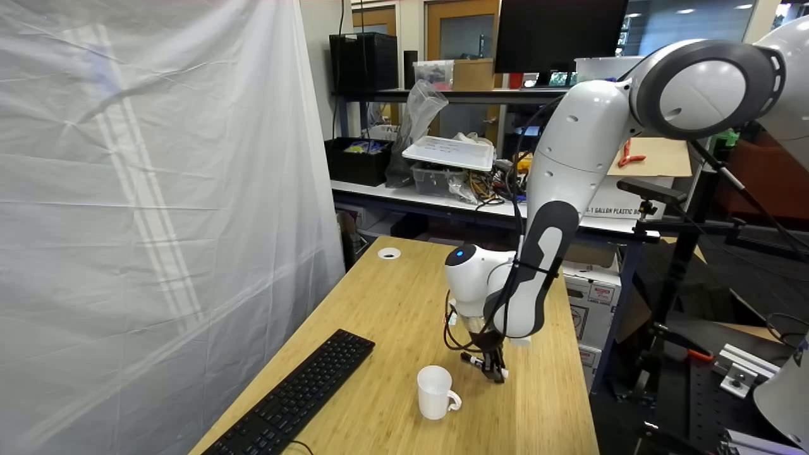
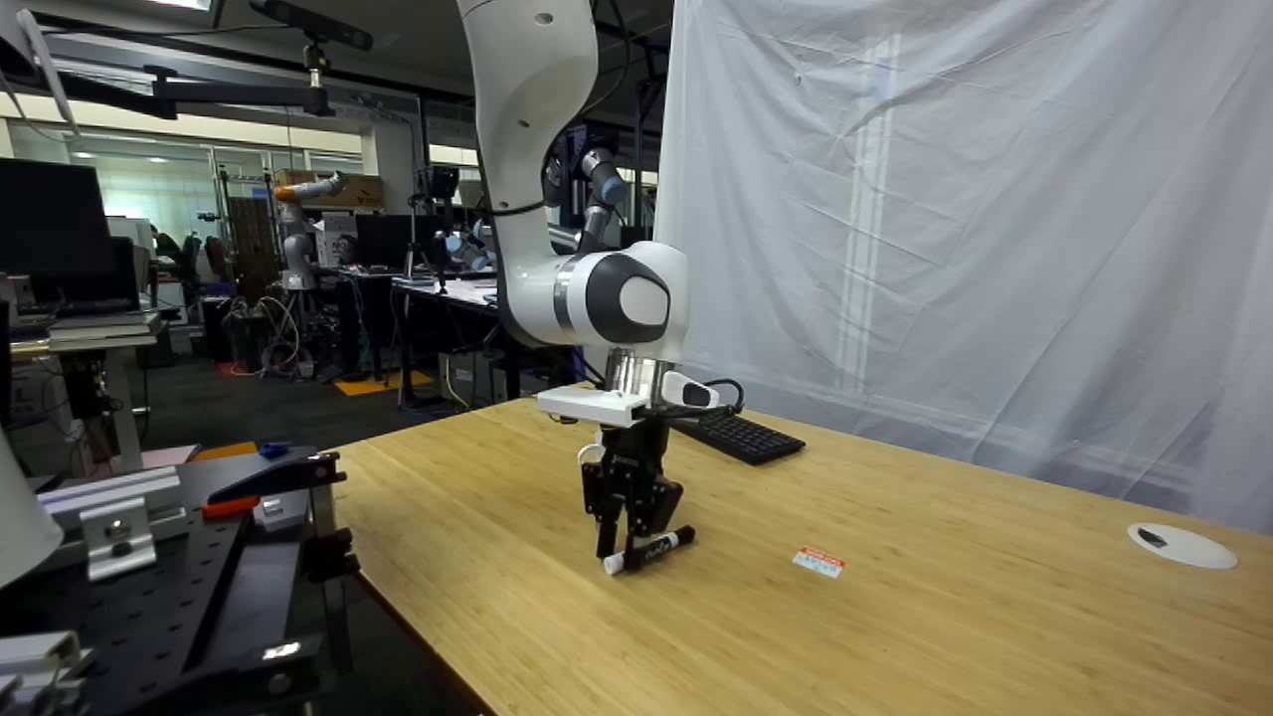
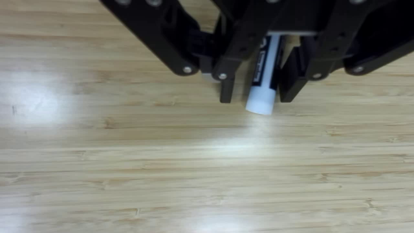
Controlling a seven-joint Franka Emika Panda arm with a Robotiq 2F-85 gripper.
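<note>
A black-and-white marker lies flat on the wooden table, its white end jutting out past my fingers. My gripper points down over it, part open, with one finger on each side of the marker. In the wrist view a gap shows between the marker and the left finger. The right finger is very close to its other side; whether they touch I cannot tell. Exterior view 1 has the gripper partly covering the marker.
A white mug stands upright close to the gripper, handle toward it. Beyond the mug lies a black keyboard. A small red-and-white label is flat on the table, whose far part is mostly clear.
</note>
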